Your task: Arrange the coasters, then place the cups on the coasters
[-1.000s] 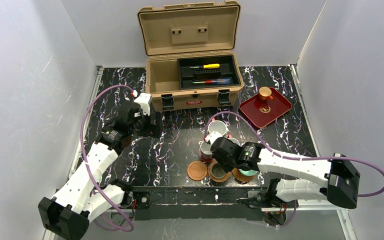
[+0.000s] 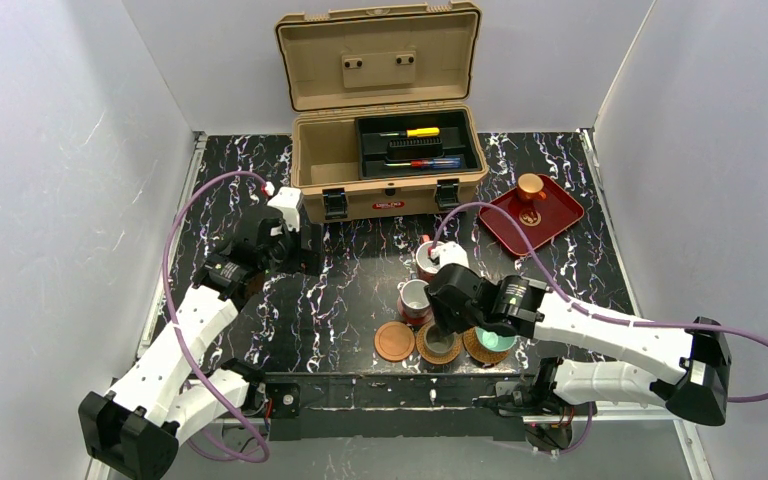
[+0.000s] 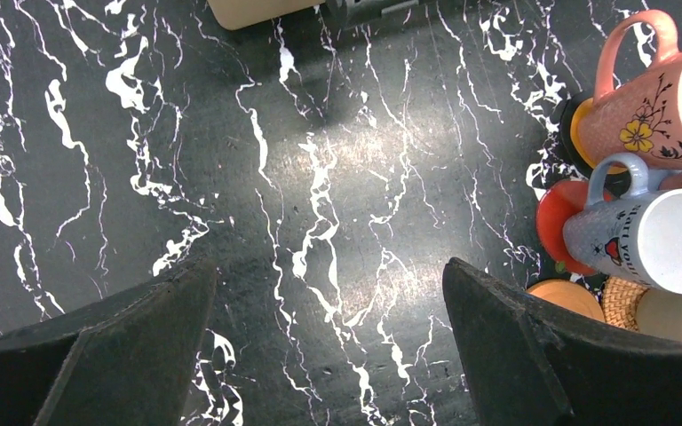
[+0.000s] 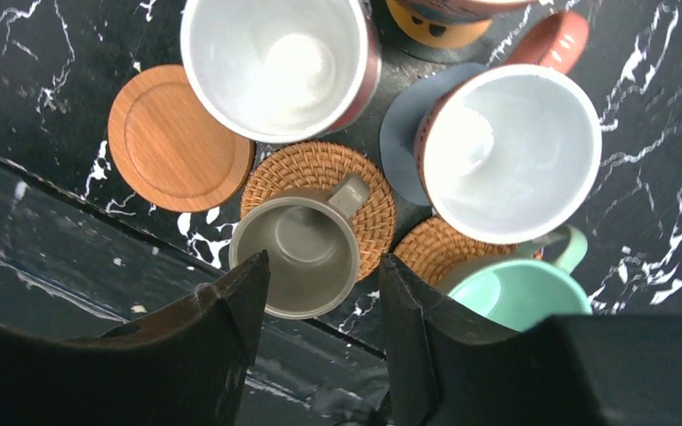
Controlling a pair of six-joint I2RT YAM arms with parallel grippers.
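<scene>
A grey cup stands on a woven coaster, beside a bare wooden coaster. My right gripper hangs open over the grey cup, nothing gripped. Around it are a white-lined mug, another mug and a mint cup on a second woven coaster. At the left of the table my left gripper is open over bare marble; its view shows a pink mug and a blue mug at the right.
An open tan toolbox stands at the back. A red tray with a small brown cup is at back right. The table's left-middle is clear; its front edge runs just below the coasters.
The right arm has shifted slightly right in the top view, its wrist still over the cluster of cups. The left arm has not visibly moved.
</scene>
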